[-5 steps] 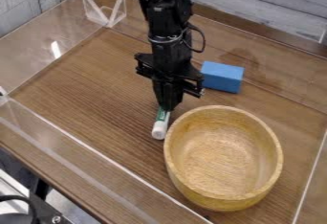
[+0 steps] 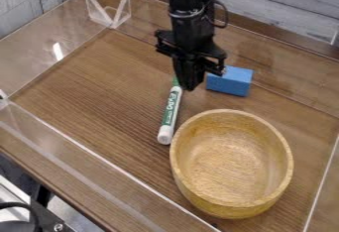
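Observation:
My gripper (image 2: 188,77) is the black one at the upper middle, its fingers pointing down just above the tabletop, shut with nothing seen between them. Below it a white and green marker (image 2: 171,115) lies lengthwise on the wood. To the gripper's right lies a light blue block (image 2: 231,80).
A large round light-wood bowl (image 2: 232,160) stands at the lower right of the wooden table. The left half of the table is bare. Clear walls edge the table.
My gripper has risen and moved back, away from the marker and toward the blue block, uncovering more of the marker, which lies in about the same place.

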